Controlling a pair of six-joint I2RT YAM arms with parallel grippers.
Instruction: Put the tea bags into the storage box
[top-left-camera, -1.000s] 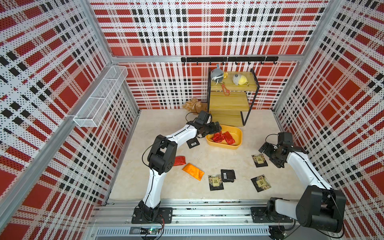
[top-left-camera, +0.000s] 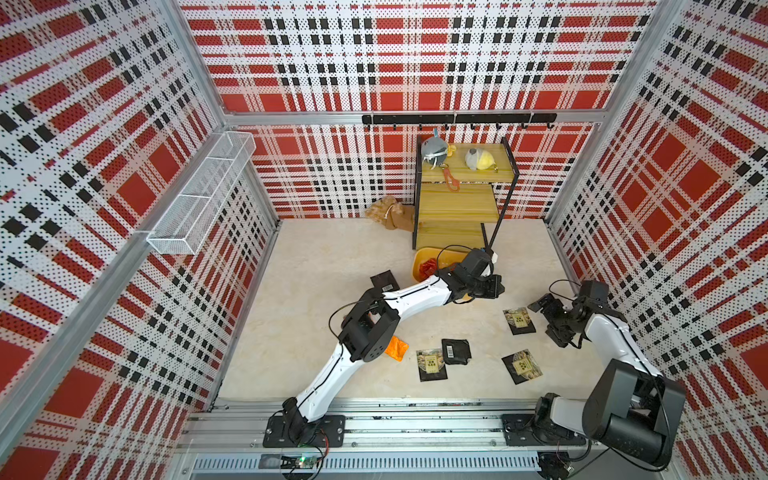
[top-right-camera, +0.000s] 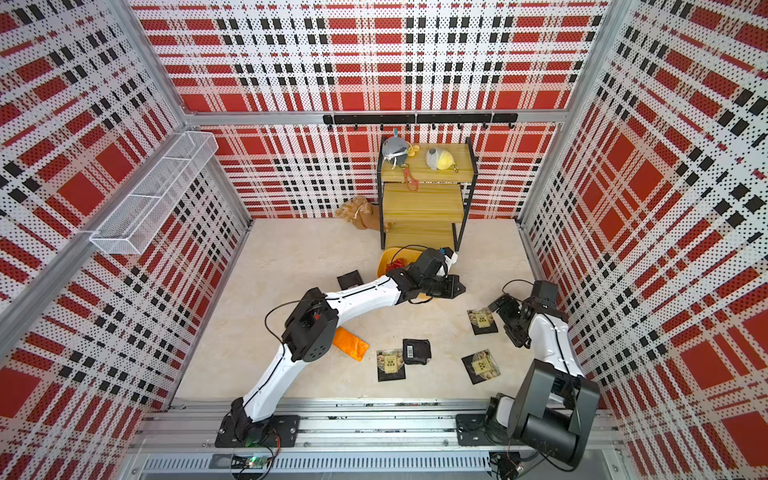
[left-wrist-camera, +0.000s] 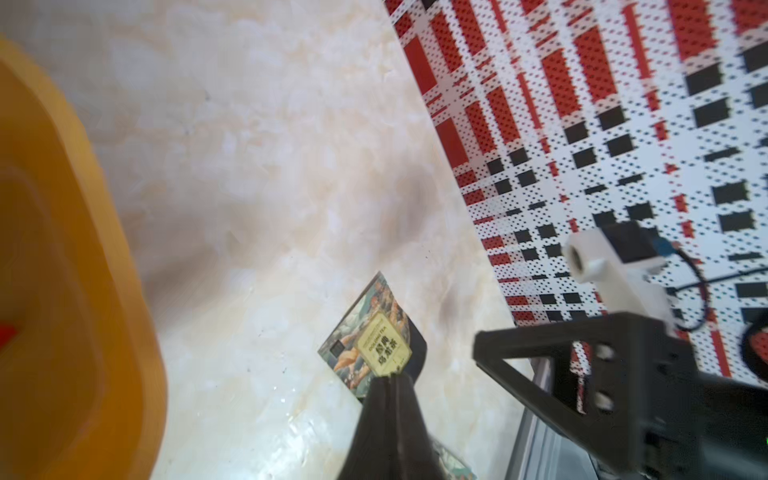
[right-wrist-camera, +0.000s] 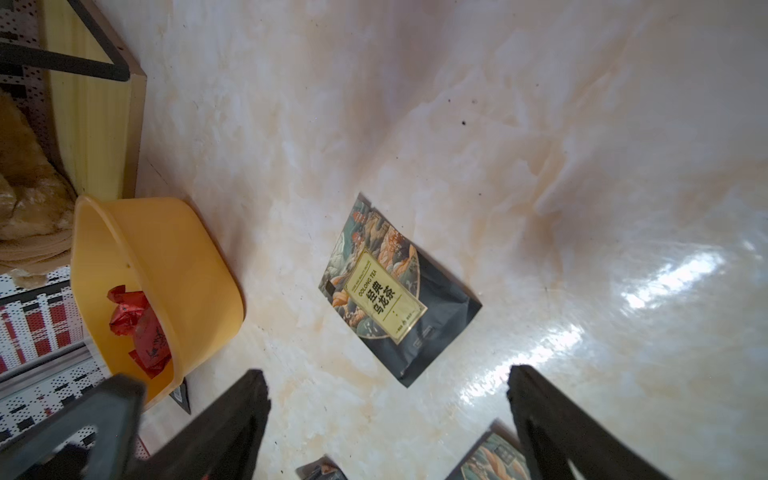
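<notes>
The yellow storage box (right-wrist-camera: 200, 268), with red packets (right-wrist-camera: 144, 328) inside, is partly covered by the left arm in both top views. My left gripper (top-left-camera: 497, 286) is past the box's right edge, over the table; its fingers (left-wrist-camera: 392, 436) are shut, nothing showing between them. In the right wrist view, an oolong tea bag (right-wrist-camera: 392, 292) lies flat beyond my open right gripper, whose fingers are empty. A second patterned tea bag (top-left-camera: 522, 366) lies nearer the front, and a third (top-left-camera: 432, 364) sits beside a plain black packet (top-left-camera: 457, 351). An orange packet (top-right-camera: 350, 342) is near the left arm.
Behind the box stands a wooden shelf (top-left-camera: 456, 201) with plush toys on top. A brown plush (top-right-camera: 357, 213) sits to its left. Another black packet (top-right-camera: 349, 279) lies left of the box. Table at far left is clear.
My left gripper has swung rightward across the box, its arm now hiding much of the box and a red packet on the table. The right gripper has shifted slightly right and toward the front.
</notes>
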